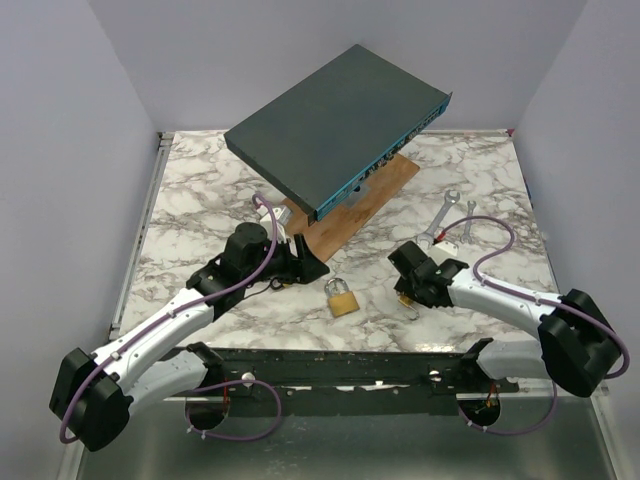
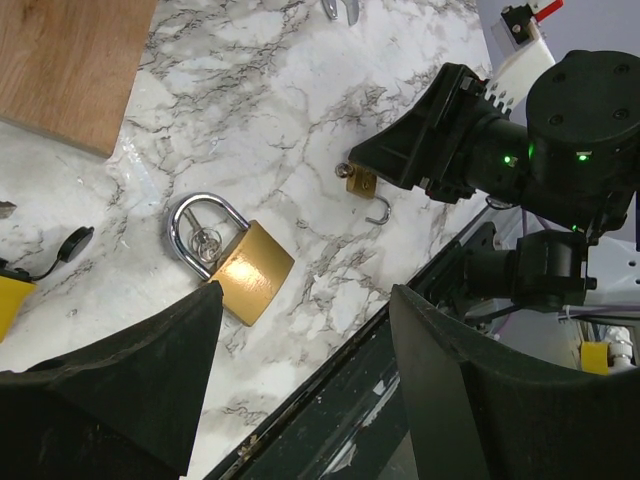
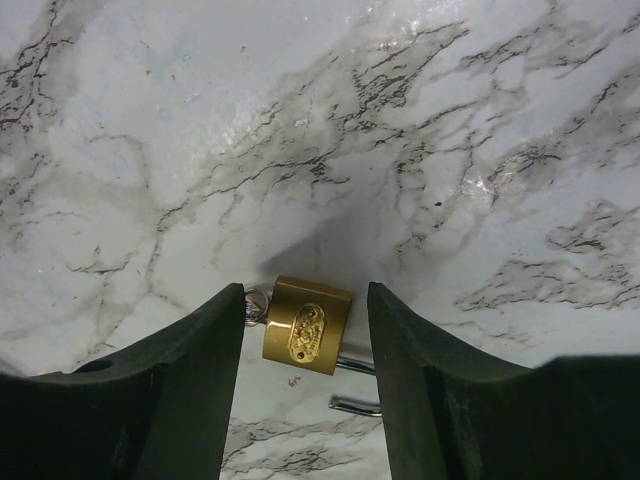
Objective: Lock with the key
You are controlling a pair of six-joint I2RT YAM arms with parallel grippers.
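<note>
A small brass padlock (image 3: 305, 325) with its shackle swung out is in the air above the marble table, keys on a ring beside it. My right gripper is open just over it, fingers either side; in the top view the arm largely hides it. A larger brass padlock (image 2: 252, 272) with a closed-looking shackle and a ring lies left of it, near the table's front. My left gripper is open above the table behind that padlock, nothing visible between its fingers.
A wooden board (image 2: 65, 65) lies under a large dark raised panel (image 1: 335, 125). Two wrenches (image 1: 470, 215) lie at the right. A yellow object (image 2: 10, 300) with a black cap sits at the left. The table's front edge is close to both grippers.
</note>
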